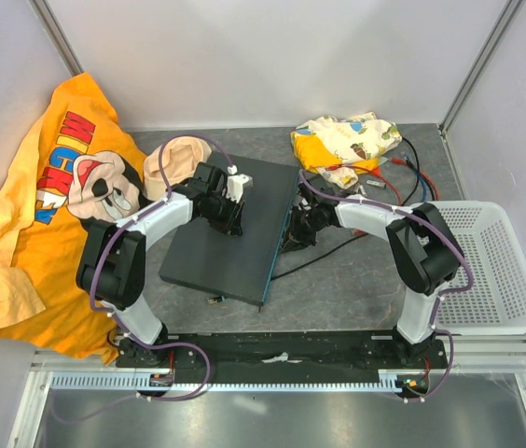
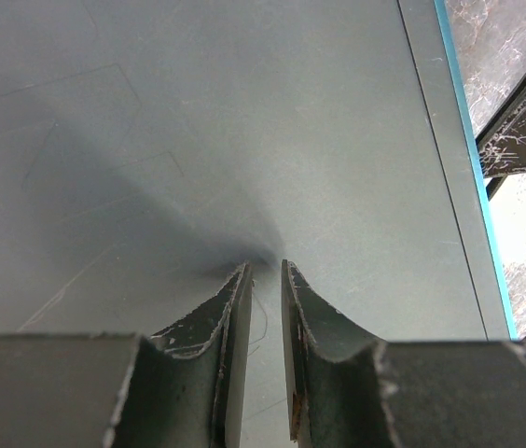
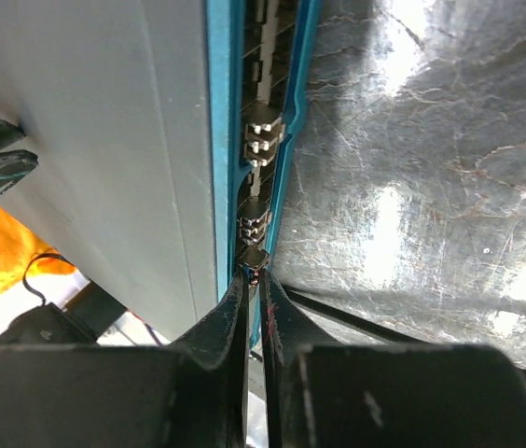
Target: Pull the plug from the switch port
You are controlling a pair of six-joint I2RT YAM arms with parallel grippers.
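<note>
The dark flat switch (image 1: 216, 252) lies mid-table, its blue-edged port side (image 3: 221, 140) facing right. In the right wrist view a row of metal ports (image 3: 261, 135) runs along that side. My right gripper has its fingertips close together at the lowest visible port, on a small metal piece there; whether it grips it is unclear. My left gripper is over the switch's top (image 2: 151, 159), fingertips a small gap apart, nothing visible between them.
A white perforated basket (image 1: 482, 261) stands at the right. An orange cloth (image 1: 39, 233) lies at the left, a patterned cloth (image 1: 347, 140) at the back. Cables (image 1: 412, 173) lie behind my right arm; a black cable crosses the table.
</note>
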